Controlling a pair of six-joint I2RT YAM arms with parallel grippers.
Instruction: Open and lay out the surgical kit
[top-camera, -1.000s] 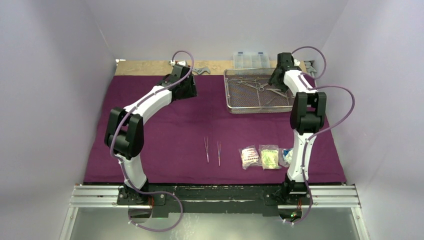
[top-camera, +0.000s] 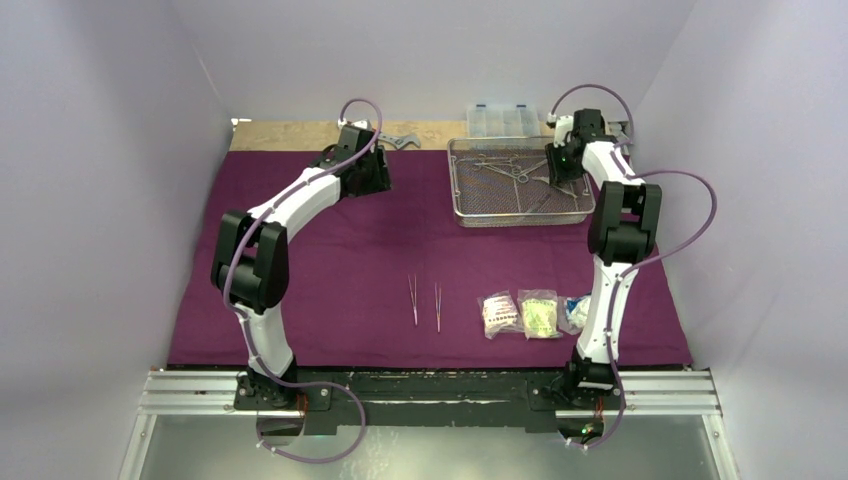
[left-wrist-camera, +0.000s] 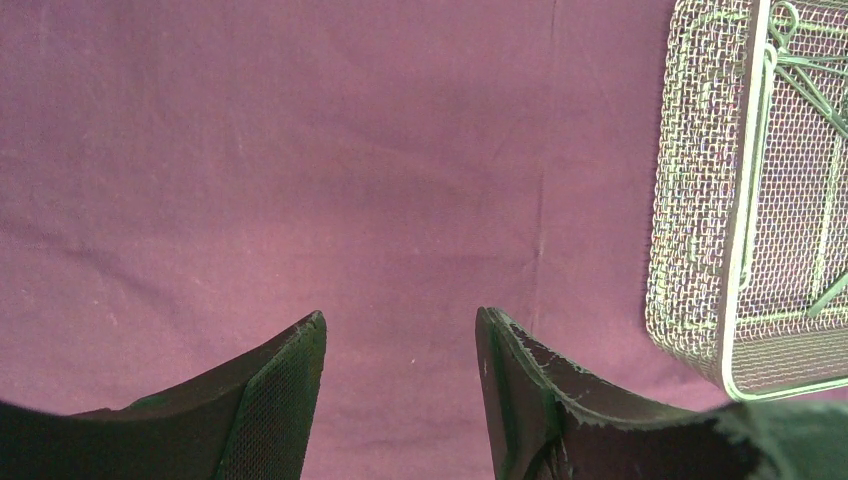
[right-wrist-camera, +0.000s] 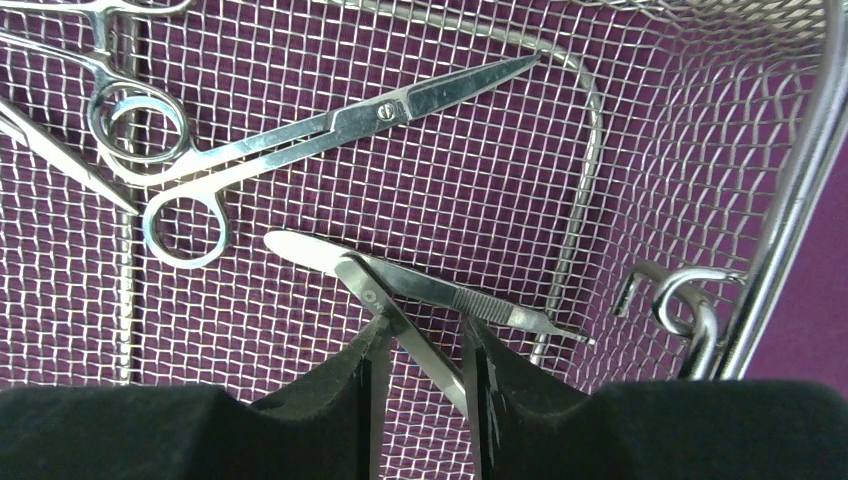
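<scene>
The wire mesh tray (top-camera: 480, 215) stands at the back right of the purple drape. In it my right gripper is part open over a flat steel instrument (right-wrist-camera: 360, 285), which lies across a scalpel handle (right-wrist-camera: 430, 287); whether it touches cannot be seen. Scissors (right-wrist-camera: 390, 112) and other ringed instruments lie beside them. My left gripper stands open over bare drape left of the tray, nothing between its fingers. Two tweezers (top-camera: 414, 300) lie at the front middle.
Three bagged packs (top-camera: 540, 315) lie at the front right. A clear compartment box (top-camera: 500, 118) and a wrench (top-camera: 400, 140) are on the wooden strip at the back. The left and middle drape is largely clear.
My right gripper has shifted and turned at the tray's right end. The left arm has barely moved.
</scene>
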